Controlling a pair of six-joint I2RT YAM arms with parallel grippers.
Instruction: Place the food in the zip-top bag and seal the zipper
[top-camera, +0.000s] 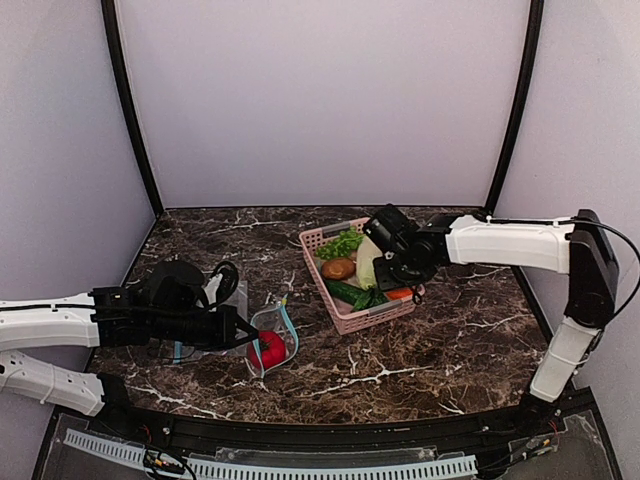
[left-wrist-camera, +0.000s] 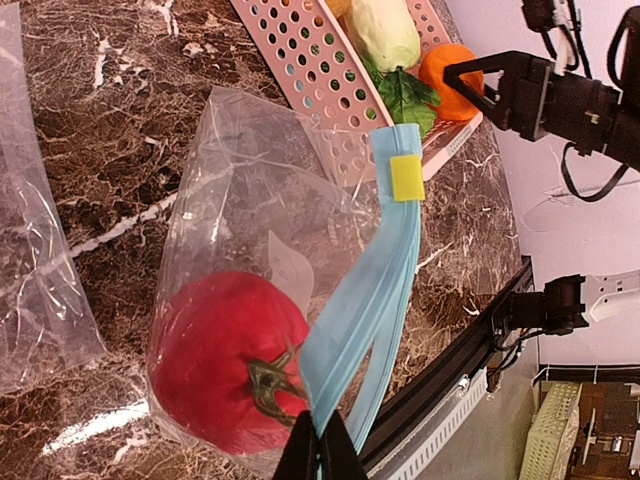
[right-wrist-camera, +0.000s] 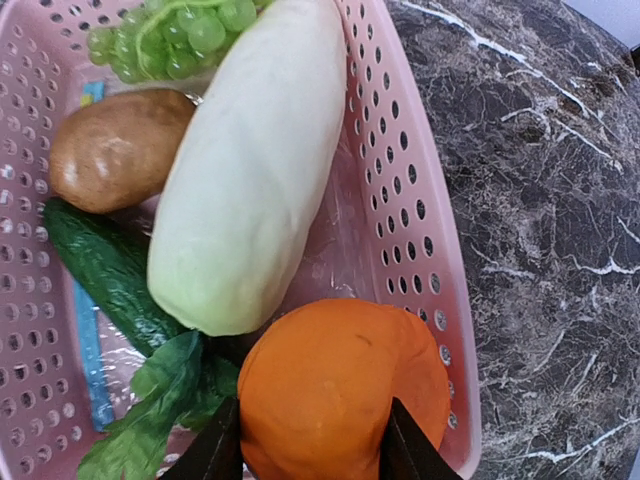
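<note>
In the left wrist view the clear zip top bag (left-wrist-camera: 225, 150) stands with its blue-edged mouth spread, a red tomato (left-wrist-camera: 225, 350) inside. My left gripper is shut on the bag's blue zipper edge (left-wrist-camera: 365, 265), near the tomato. Over the right end of the pink basket (top-camera: 352, 322), my right gripper is shut on an orange, rounded food item (right-wrist-camera: 330, 375). That item is low, close to the basket's wall; whether it touches the basket floor is hidden.
Also in the basket are a pale long vegetable (right-wrist-camera: 250, 170), a brown potato-like item (right-wrist-camera: 120, 150), a cucumber (right-wrist-camera: 110, 270), green leaves (right-wrist-camera: 160, 400) and green grapes (right-wrist-camera: 180, 40). Another clear bag (left-wrist-camera: 40, 220) lies left of the tomato's bag. The front right table is bare.
</note>
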